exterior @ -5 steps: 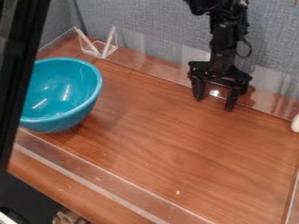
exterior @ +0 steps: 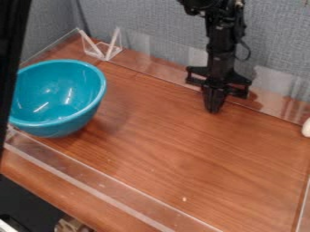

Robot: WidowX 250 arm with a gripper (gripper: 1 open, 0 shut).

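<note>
My black gripper [exterior: 213, 101] hangs at the back centre-right of the wooden table, low near the surface by the back wall. Its fingers are shut together, and nothing shows between them. A turquoise bowl [exterior: 54, 98] sits at the left side of the table, well apart from the gripper.
A clear plastic piece [exterior: 101, 47] stands at the back left corner. A white object [exterior: 304, 127] is cut off at the right edge. The middle and front of the wooden surface [exterior: 182, 168] are clear, with clear strips along its edges.
The gripper's fingers have gone from apart to closed together, and the gripper has shifted slightly left. The bowl has not moved.
</note>
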